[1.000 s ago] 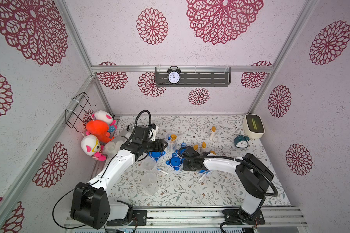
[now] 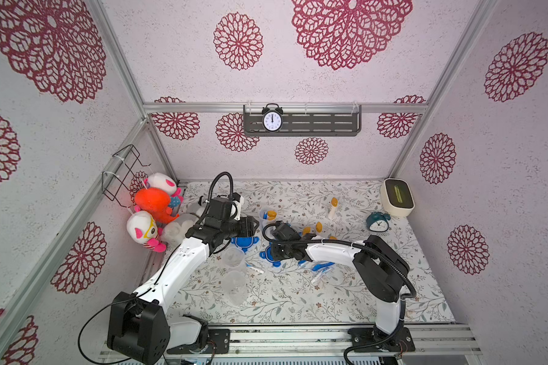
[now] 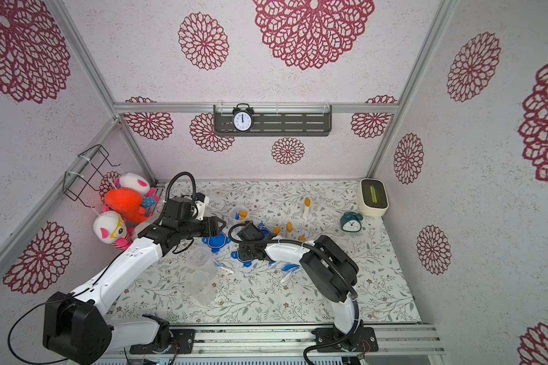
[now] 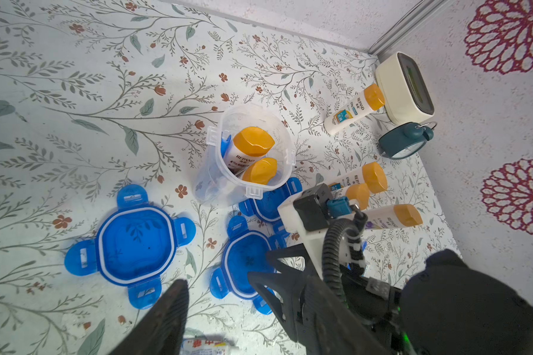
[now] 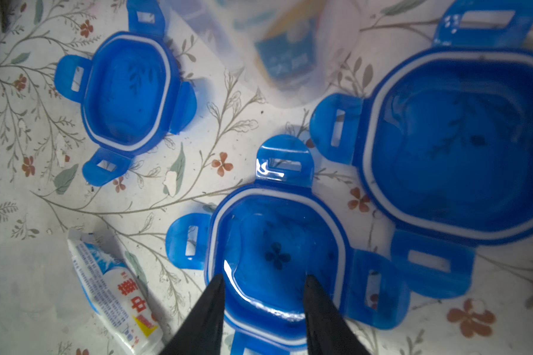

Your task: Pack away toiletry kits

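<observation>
A clear cup (image 4: 204, 183) stands in the left wrist view with orange-capped bottles (image 4: 254, 140) and something blue inside. Several blue lids lie around it: a left lid (image 4: 137, 243), a middle lid (image 5: 278, 254) and a right lid (image 5: 456, 142). My left gripper hangs in the air left of the cup, fingers apart with nothing between them. Over the near edge of the middle lid is my right gripper, also open and empty. Whether its fingertips touch the lid I cannot tell. A toothpaste tube (image 5: 115, 290) lies left of that lid.
Two empty clear cups (image 2: 234, 287) stand front left. Loose orange-capped bottles (image 4: 352, 111) lie to the right, near a teal clock (image 2: 377, 221) and a white-green box (image 2: 397, 197). Plush toys (image 2: 155, 206) fill the left side. The front right table is clear.
My right arm has swung left, from beside the middle lid to above it. The left arm has shifted only slightly, and the cup and lids look unmoved.
</observation>
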